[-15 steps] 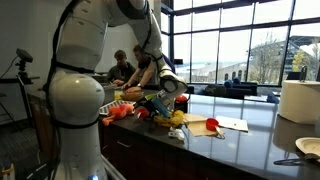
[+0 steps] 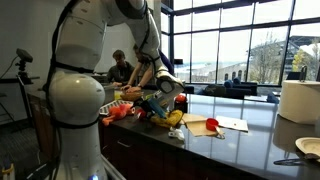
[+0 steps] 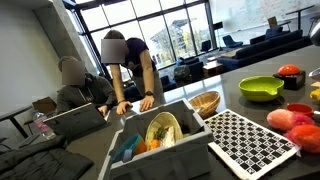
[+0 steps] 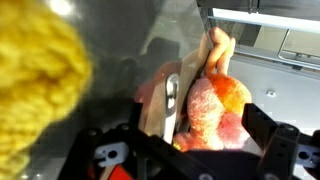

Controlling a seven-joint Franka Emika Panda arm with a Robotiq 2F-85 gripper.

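My gripper is open in the wrist view, its two dark fingers spread apart at the lower edge. Between and beyond them lies an orange and pink plush toy point(image 4: 212, 98). Next to the toy is a tan, wood-like piece point(image 4: 157, 100) with a small metal part on it. Fluffy yellow material point(image 4: 35, 80) fills the left of this view. Exterior view 1 has the gripper point(image 2: 152, 108) low over the cluttered counter end, close to a yellow item point(image 2: 172, 118); whether it touches anything cannot be told.
A red cup point(image 2: 211, 124) and white paper point(image 2: 233, 124) lie to the right; beyond them the counter point(image 2: 255, 140) is mostly clear. Exterior view 2 has a filled grey bin point(image 3: 185, 157), a white grid tray point(image 3: 240, 140) and a green bowl point(image 3: 262, 92). Two people are behind the counter.
The arm's lower end and gripper have shifted slightly over the same cluttered spot. Other objects on the counter look unmoved.
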